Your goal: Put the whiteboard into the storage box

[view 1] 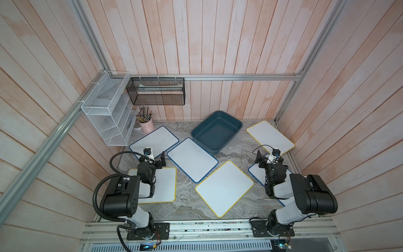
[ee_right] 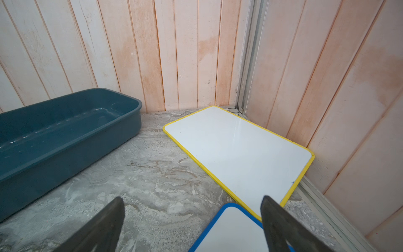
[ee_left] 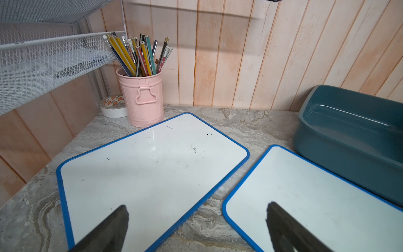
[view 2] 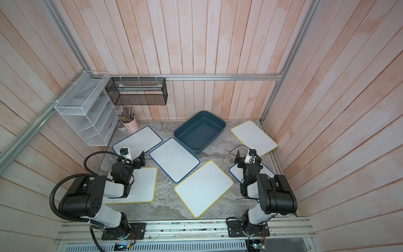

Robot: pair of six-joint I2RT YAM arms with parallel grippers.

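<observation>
Several whiteboards lie flat on the marble table: blue-edged ones at back left (view 1: 154, 139) and centre (view 1: 192, 159), yellow-edged ones at front centre (view 1: 224, 189), back right (view 1: 270, 136) and under the left arm (view 1: 165, 184), and a blue-edged one under the right arm (view 2: 264, 170). The empty dark teal storage box (view 1: 216, 131) stands at the back middle. My left gripper is open over the left boards, nothing between its fingers. My right gripper hangs open above the right side, also empty.
A pink pencil cup (ee_left: 140, 105) and a tape roll (ee_left: 113, 109) stand in the back-left corner, beside white mesh shelves (view 1: 105, 113). A black wire basket (view 1: 155, 91) hangs on the back wall. Bare table shows right of the box.
</observation>
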